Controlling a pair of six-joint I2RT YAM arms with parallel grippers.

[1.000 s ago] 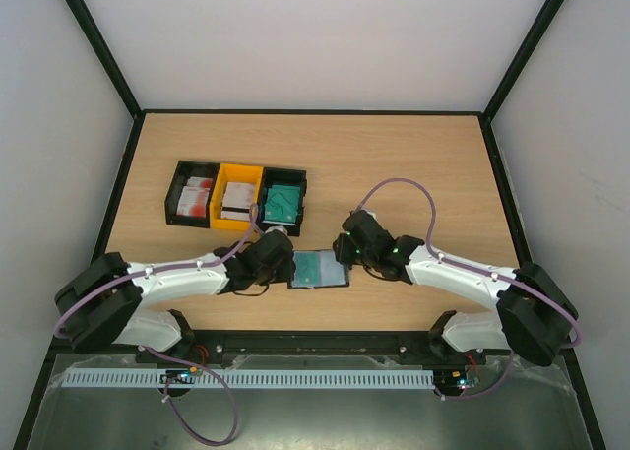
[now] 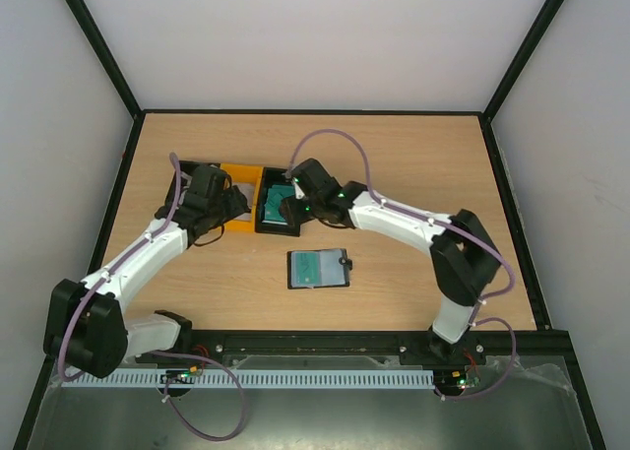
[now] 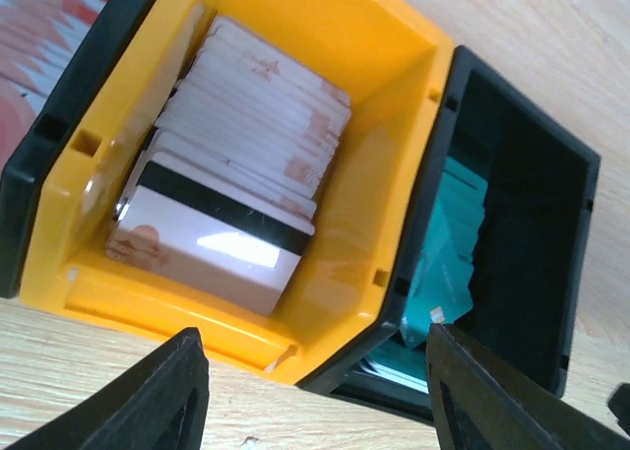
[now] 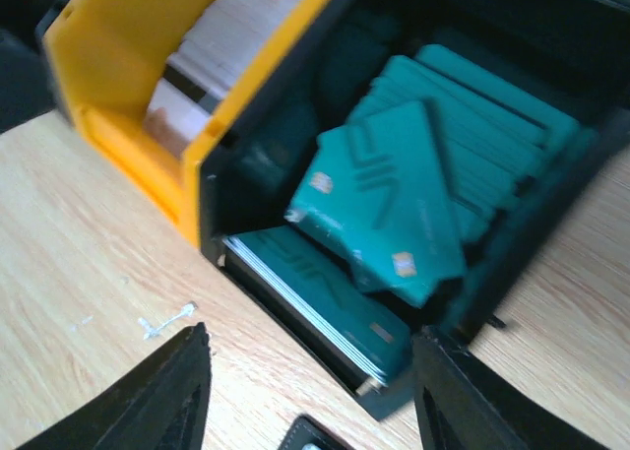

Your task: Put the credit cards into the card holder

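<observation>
Flat on the table lies the card holder (image 2: 318, 269), with a green card (image 2: 306, 268) in its left side and a pale right side. Pale cards with a dark stripe (image 3: 224, 205) fill the yellow bin (image 3: 325, 342). Green cards (image 4: 399, 189) lie loosely stacked in the right-hand black bin (image 4: 295, 327). My left gripper is open just in front of the yellow bin, nothing between its fingers. Near the green cards, my right gripper stands with its fingers apart and empty, at the front of the black bin.
A left-hand black bin (image 3: 64, 125) with red and white cards adjoins the yellow one. Both arms are close together over the bins. The table's right side (image 2: 433, 164) is bare.
My left gripper has moved from beside the card holder up and left to the yellow bin. The right one has swung from the holder's right side up and left to the green cards.
</observation>
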